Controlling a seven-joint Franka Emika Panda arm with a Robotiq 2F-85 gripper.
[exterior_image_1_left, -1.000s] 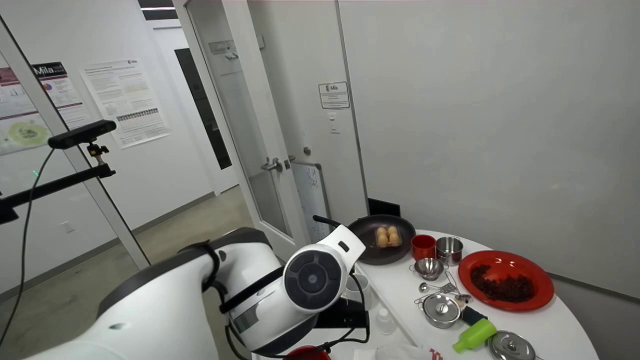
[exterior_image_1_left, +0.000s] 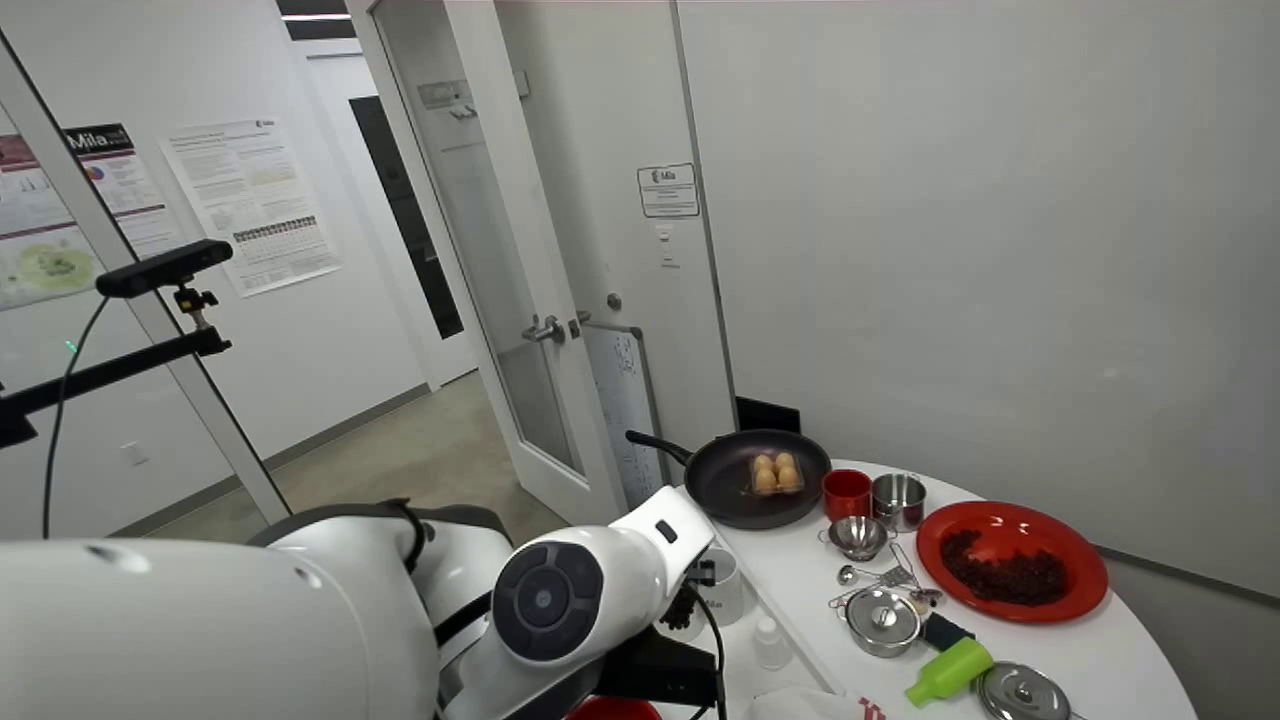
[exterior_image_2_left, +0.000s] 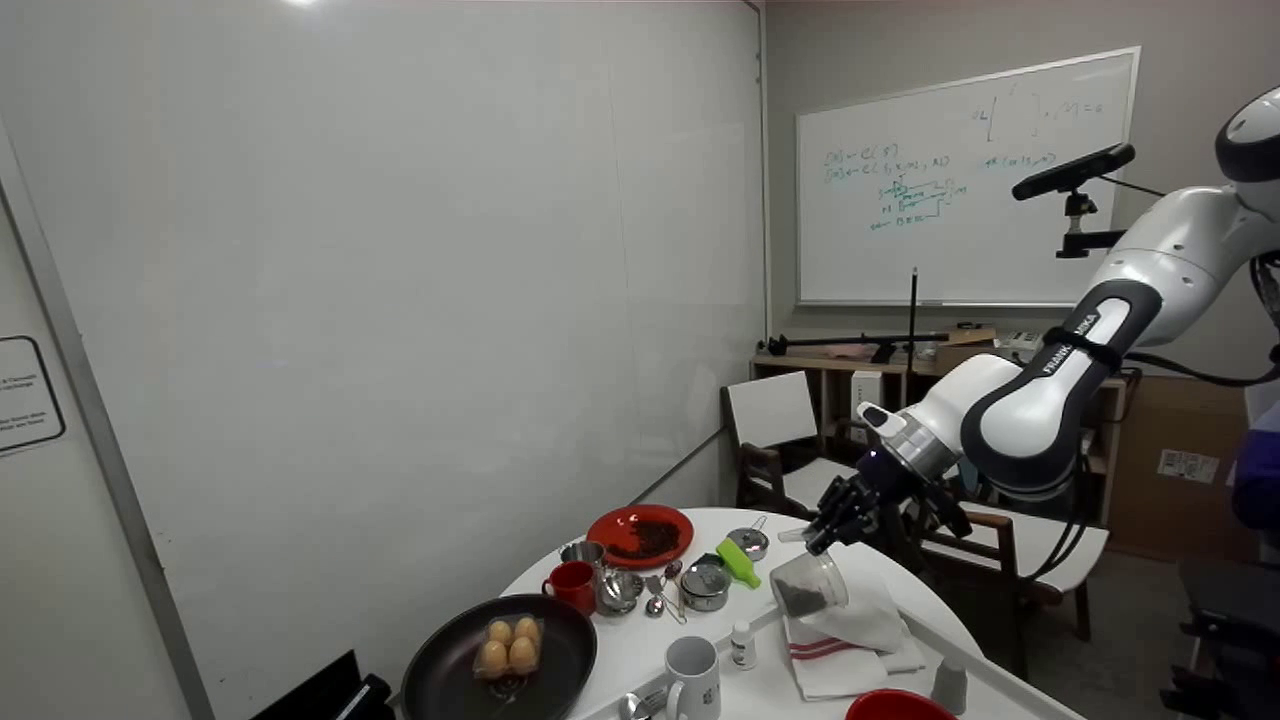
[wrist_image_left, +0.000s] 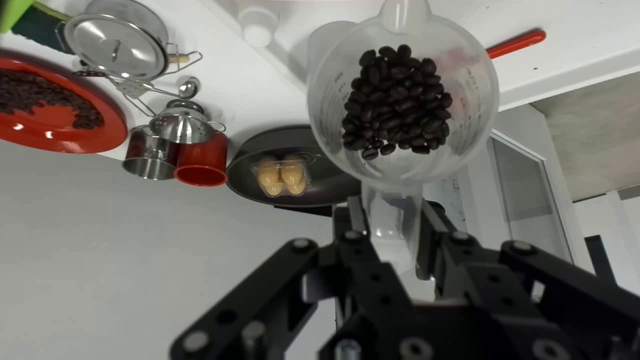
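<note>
A clear plastic measuring cup (wrist_image_left: 474, 90) with dark beans (wrist_image_left: 396, 99) in it is held by its handle (wrist_image_left: 387, 219). My gripper is shut on that handle, the cup reaching out beyond the fingers. From the side, the cup (exterior_image_2_left: 810, 583) hangs above the table near the white towel, tilted, its beans gathered low inside; the gripper (exterior_image_2_left: 828, 534) is above it. More dark beans lie on the red plate (exterior_image_2_left: 601, 529) at the back of the table. In exterior view 1 the arm hides the cup.
Around the table stand a black pan (exterior_image_2_left: 438, 684) with eggs (exterior_image_2_left: 509, 648), a red mug (exterior_image_2_left: 572, 586), small metal pots (exterior_image_2_left: 705, 586), a green bottle (exterior_image_2_left: 738, 562), a grey-white mug (exterior_image_2_left: 692, 678), a small white bottle (exterior_image_2_left: 743, 646) and a red bowl (exterior_image_2_left: 897, 706). A striped towel (exterior_image_2_left: 840, 672) covers the front part.
The table's objects stay put.
</note>
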